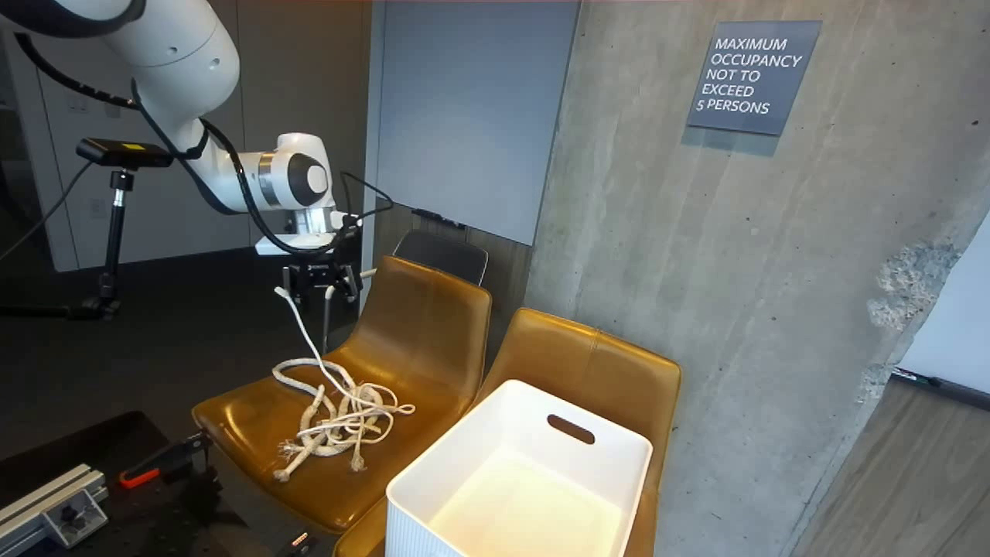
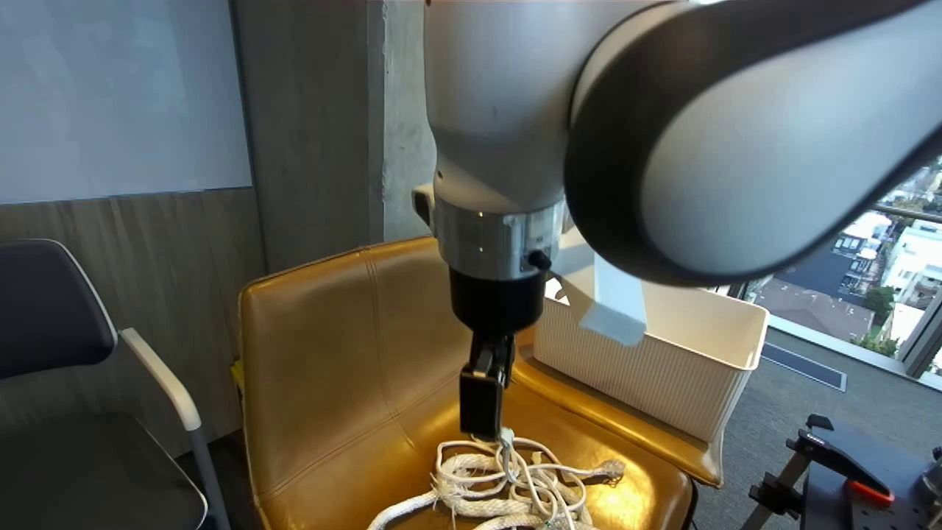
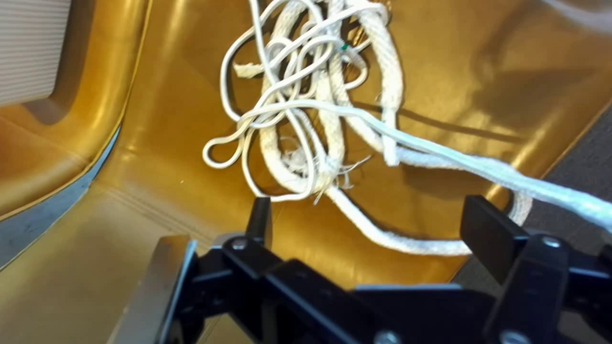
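Observation:
A tangled heap of off-white rope, thick and thin strands together (image 1: 348, 418), lies on the seat of the brown chair (image 1: 227, 408). My gripper (image 1: 322, 286) hangs above the heap, pointing down and open. In the wrist view, its black fingers (image 3: 261, 220) stand wide apart, with bare seat and a low rope strand (image 3: 396, 241) seen beyond the gap. One thin strand (image 3: 516, 180) runs out to the right edge, past the right finger. In exterior view 1 that strand's free end (image 1: 282, 293) stands in the air just left of the gripper, not between its fingers.
A white ribbed bin (image 1: 529, 464), empty as far as shows, stands on the second brown chair (image 1: 594, 362) beside the rope's chair. Behind is a dark chair with a pale armrest (image 2: 163, 375). A dark table with clamps (image 1: 158, 464) lies at front left.

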